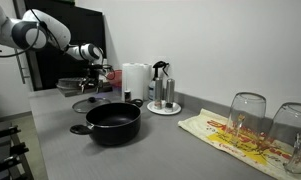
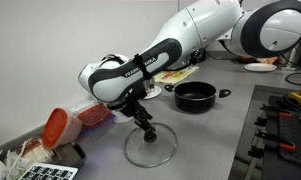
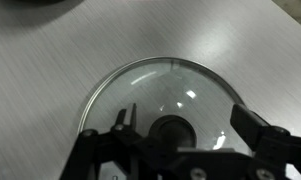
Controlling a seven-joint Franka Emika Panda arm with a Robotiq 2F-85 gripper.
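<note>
A round glass lid (image 3: 115,92) with a metal rim and a black knob (image 3: 172,130) lies flat on the grey table. In the wrist view my gripper stands open above it, fingers on either side of the knob in that view. Exterior view 2 has my gripper (image 2: 145,126) just over the knob; whether it touches cannot be told. The lid (image 1: 87,105) is behind the black pot (image 1: 115,134) in exterior view 1. That pot (image 2: 194,103) has two side handles and no lid on it.
Bottles stand on a white plate (image 1: 164,111) by the wall, near a paper towel roll (image 1: 136,78). Two upturned glass jars (image 1: 246,112) are at the right on a yellow cloth (image 1: 212,125). Red containers (image 2: 60,128) sit beyond the lid. The table's front is clear.
</note>
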